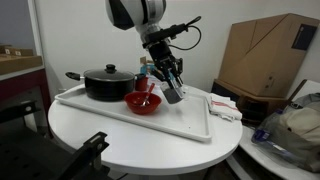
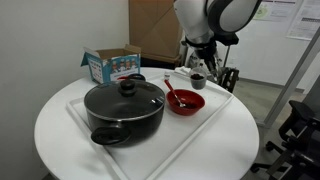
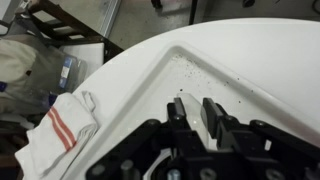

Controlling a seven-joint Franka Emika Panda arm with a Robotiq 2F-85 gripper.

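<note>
A small grey cup (image 1: 173, 96) hangs tilted from my gripper (image 1: 171, 84), which is shut on it above the white tray, just right of the red bowl (image 1: 142, 103). In exterior view 2 the cup (image 2: 197, 83) shows behind the bowl (image 2: 184, 102), dark inside. In the wrist view a pale edge (image 3: 193, 106) shows between the fingers; most of the cup is hidden there. A red-handled utensil (image 2: 173, 91) leans in the bowl.
The white tray (image 1: 190, 122) also carries a lidded black pot (image 1: 108, 82) on its left. Dark specks (image 3: 203, 68) lie near one tray corner. A striped cloth (image 3: 62, 132) lies beside the tray, and a box (image 2: 112, 64) stands behind. The tray's front right is clear.
</note>
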